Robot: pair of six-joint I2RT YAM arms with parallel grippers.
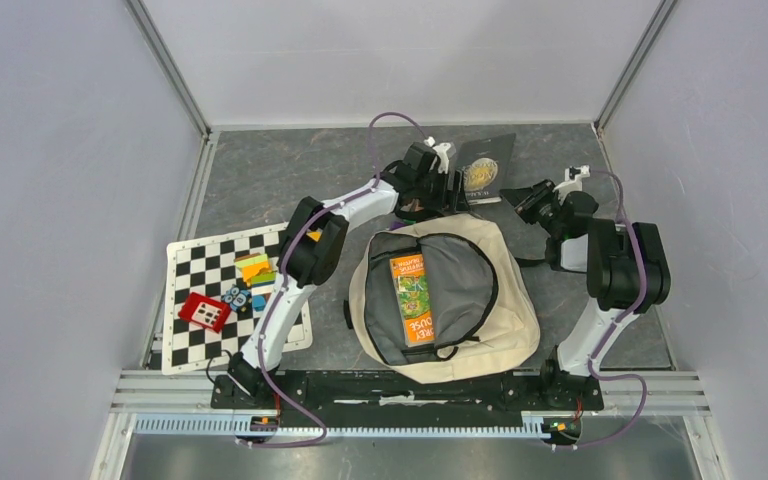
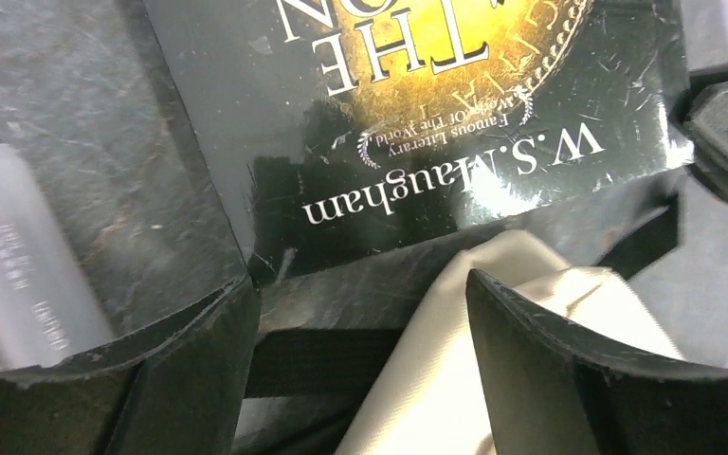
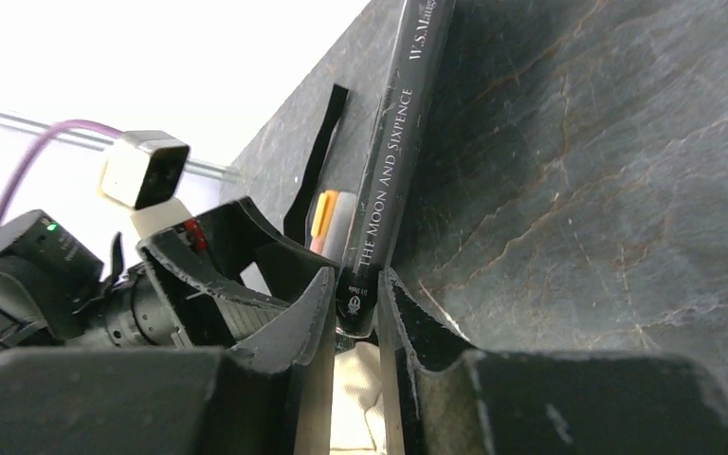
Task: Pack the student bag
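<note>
A dark book, THE MOON AND SIXPENCE on its spine, lies at the back above the open bag, which holds an orange book. My right gripper is shut on the book's end, seen at the right of the left wrist view. My left gripper is part open at the book's opposite edge, its fingertips just beside the cover; whether it touches is unclear.
A checkered board with a red case and several small items lies front left. A pale case lies left of the book. The bag's beige fabric lies below both grippers.
</note>
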